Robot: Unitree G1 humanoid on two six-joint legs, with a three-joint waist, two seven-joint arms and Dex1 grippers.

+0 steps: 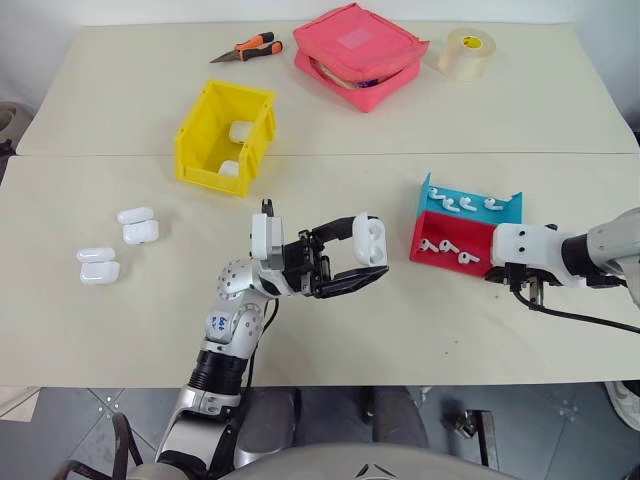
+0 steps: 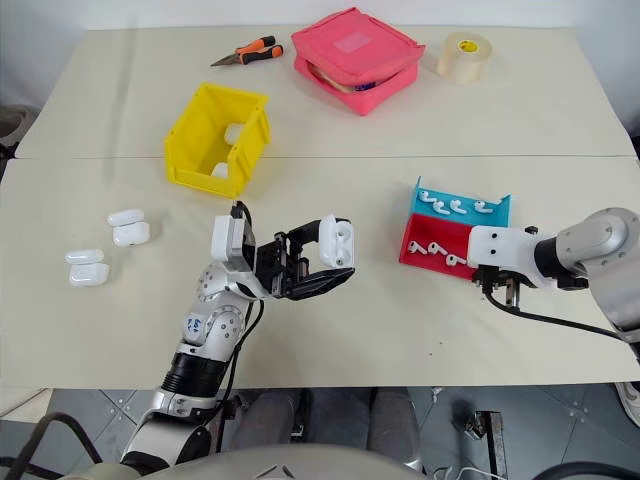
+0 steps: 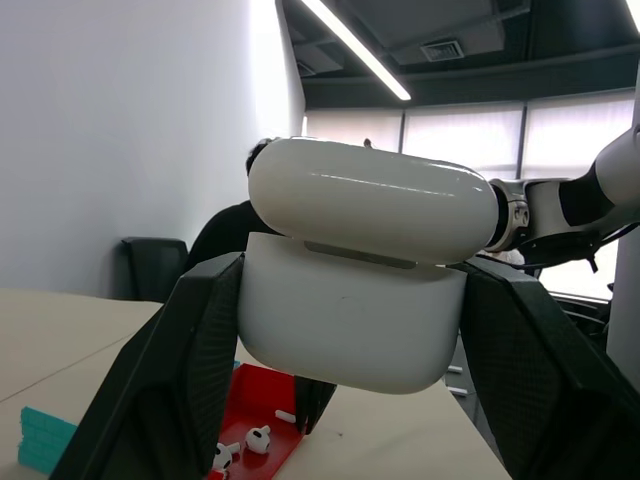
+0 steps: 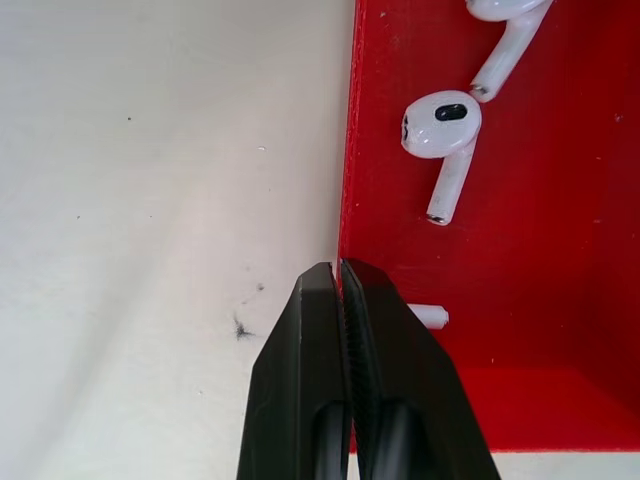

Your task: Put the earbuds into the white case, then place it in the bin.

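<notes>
The white case [image 1: 370, 241], lid up, is gripped between the fingers of my left gripper above the middle of the table. Its two sockets show in the head views. White earbuds [image 1: 447, 246] lie in the red compartment [image 1: 428, 235], and more earbuds [image 1: 467, 203] sit in the blue one [image 1: 509, 213]. My right gripper is over the red compartment's edge, fingertips together with nothing between them. A stem of one earbud [image 4: 430, 316] pokes out beside its right finger; the rest is hidden. The yellow bin [image 1: 189, 171] stands at back left, holding white cases.
Two more white cases [image 1: 140, 226] lie at the left of the table. Pliers [image 1: 247, 47], a pink pouch [image 1: 360, 55] and a tape roll [image 1: 466, 53] are along the back. Clear table lies between the left gripper and the red compartment.
</notes>
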